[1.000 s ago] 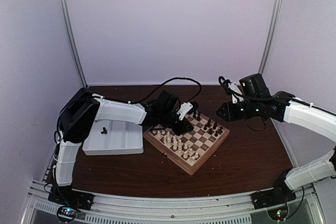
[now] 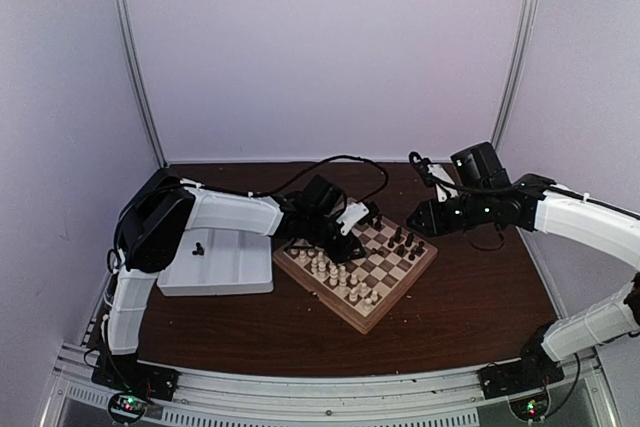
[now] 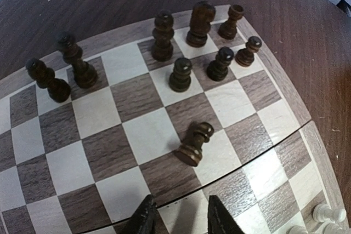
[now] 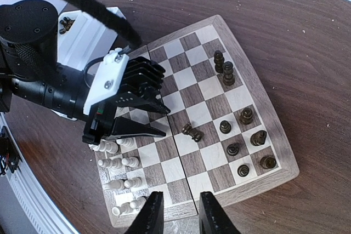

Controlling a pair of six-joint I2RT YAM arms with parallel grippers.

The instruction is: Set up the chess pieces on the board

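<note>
On the chess board (image 2: 362, 325) a dark pawn (image 3: 195, 144) lies on its side, across the squares in the middle area. My left gripper is open above the board, nothing between its fingers, the pawn lying apart beyond the tips. Upright dark pieces stand along the far edge: a tall pair (image 3: 77, 61) at left, and to the right three pawns (image 3: 180, 75), before other back-row pieces. White pieces (image 4: 131, 161) fill the opposite side. Over to the right, my right gripper hangs open and empty.
The white tray (image 2: 240, 267) left of the board holds a few dark pieces (image 2: 198, 249). The table right of the board (image 4: 312, 91) is bare. My left arm reaches across the board's left part.
The right arm has shifted slightly leftward.
</note>
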